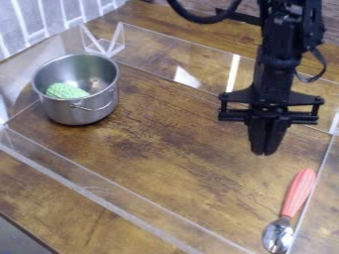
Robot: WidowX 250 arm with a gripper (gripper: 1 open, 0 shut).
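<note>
My black gripper [265, 147] hangs in the upper right of the camera view, above the wooden table. Its fingertips look close together, and nothing clear shows between them; how far they stand apart is hard to tell. A scoop with a red handle [298, 193] and a metal head lies on the table at the lower right, below and apart from the gripper. At the left stands a steel pot [95, 105] with a green textured object [66, 90] inside.
The middle and lower left of the wooden table [146, 174] are bare. Clear strips run across the tabletop. A grey brick-patterned wall with white joints [34, 25] borders the upper left.
</note>
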